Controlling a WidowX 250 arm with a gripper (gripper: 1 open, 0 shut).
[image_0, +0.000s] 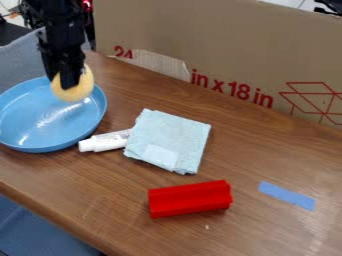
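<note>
At the upper left, my black gripper (68, 70) points down, shut on a round pale-yellow object (74, 87) held over the back-right part of a blue plate (30, 130). The fingertips are partly merged with the dark arm, and whether the object touches the plate is hard to tell.
A white tube (100, 142) lies beside a folded light-blue cloth (179, 137). A red block (189, 198) is at the front, a blue tape strip (286, 195) at right. A cardboard wall (241, 50) closes off the back; the right of the wooden table is mostly clear.
</note>
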